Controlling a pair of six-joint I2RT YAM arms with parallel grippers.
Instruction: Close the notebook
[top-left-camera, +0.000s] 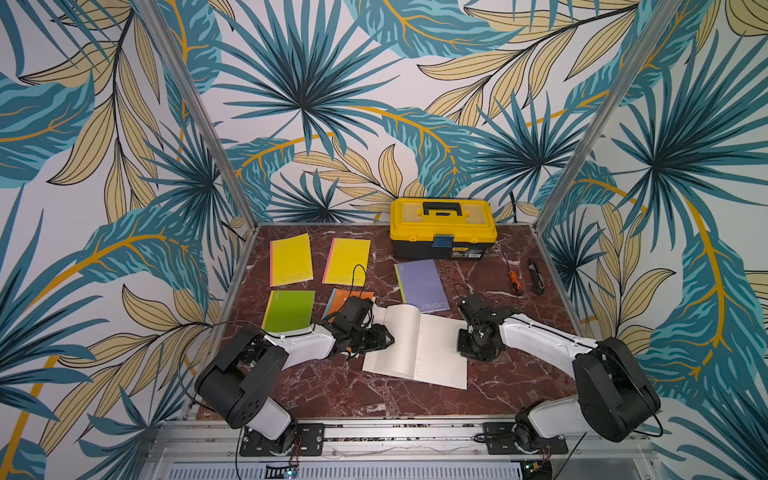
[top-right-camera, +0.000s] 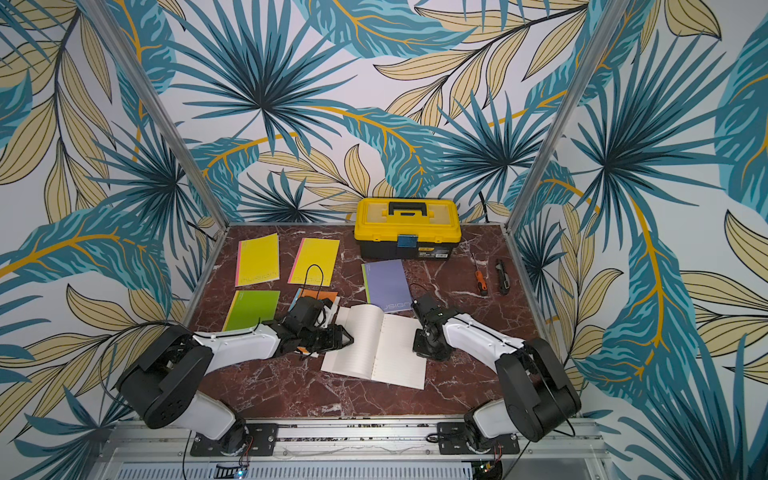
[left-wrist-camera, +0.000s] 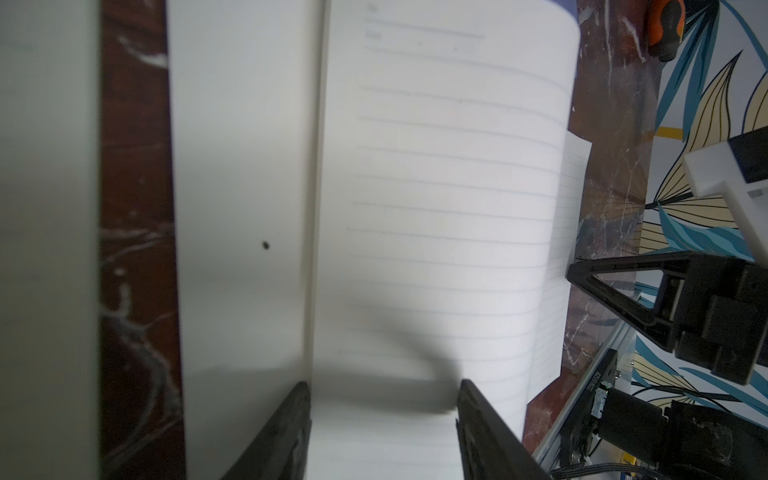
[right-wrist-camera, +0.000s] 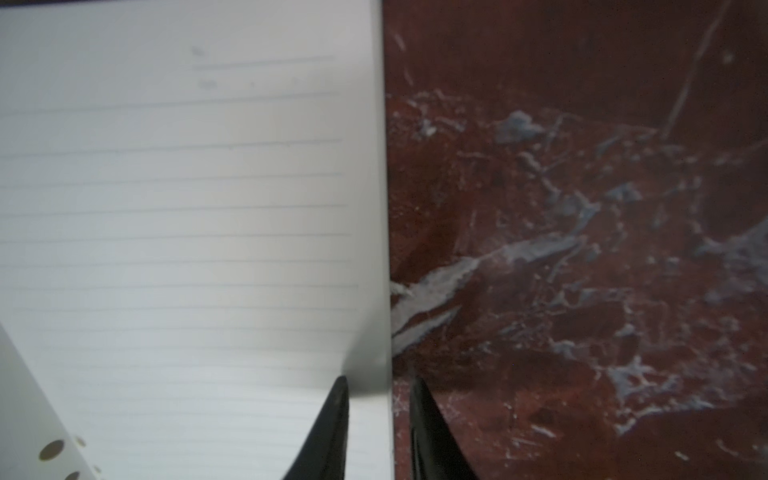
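The notebook (top-left-camera: 438, 352) lies open on the table, its lined left page (left-wrist-camera: 448, 240) bulging up toward the spine. At its left side my left gripper stands open over the pages, nothing between its fingers. My right gripper is at the right edge of the right page (right-wrist-camera: 200, 256). One fingertip (right-wrist-camera: 340, 396) is over the paper and the other over the bare table, with a narrow gap between; whether they touch the paper I cannot tell. The orange notebook (top-left-camera: 339, 302) is partly hidden by the left arm.
Two yellow notebooks (top-left-camera: 291, 260), a green one (top-left-camera: 288, 310) and a purple one (top-left-camera: 422, 284) lie behind or left. A yellow-black toolbox (top-left-camera: 443, 228) stands at the back, with an orange screwdriver (top-left-camera: 514, 281) and a dark tool (top-left-camera: 535, 276) at right. The front table strip is clear.
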